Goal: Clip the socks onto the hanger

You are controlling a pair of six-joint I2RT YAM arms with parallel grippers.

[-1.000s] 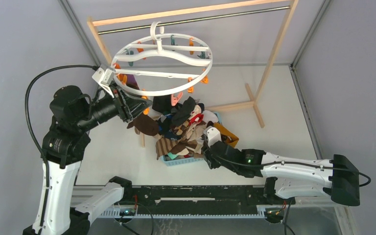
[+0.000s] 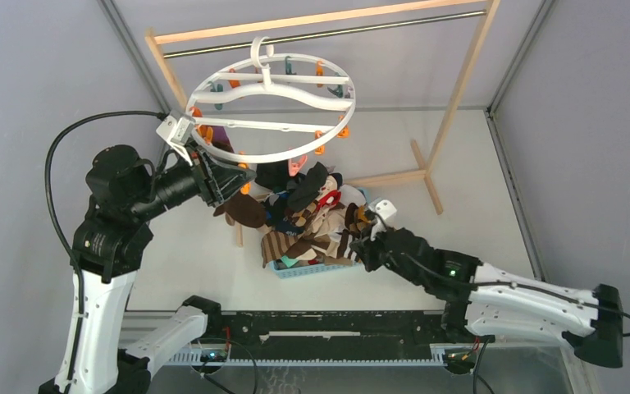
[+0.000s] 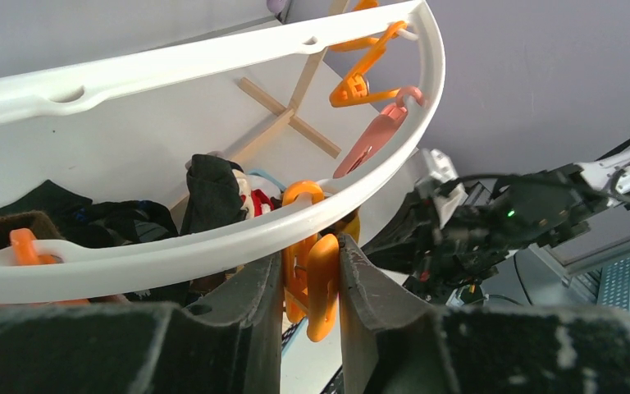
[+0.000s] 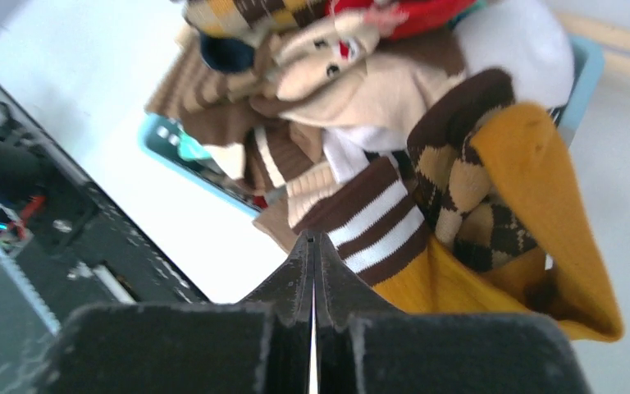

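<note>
The white round hanger [image 2: 291, 92] hangs from the metal rail, with several clips round its ring. At its left front, my left gripper is shut on an orange clip [image 3: 322, 287], which is still attached to the ring. A brown, white-striped sock with a mustard part [image 4: 390, 226] lies over the edge of the blue basket [image 4: 197, 176]. My right gripper is above it, shut, its fingertips pressed together with no cloth between them. The sock lies beyond the fingers, apart from their grip.
Several other socks heap up in the basket, including a checkered sock [image 4: 463, 180]. A wooden rack [image 2: 459, 90] stands around the hanger. White floor [image 2: 459, 263] is free right of the basket.
My right gripper has drawn back to the right. Its fingers closed without catching the brown, white-striped sock and came together empty. The sock stays on the basket edge. My left arm has barely moved.
</note>
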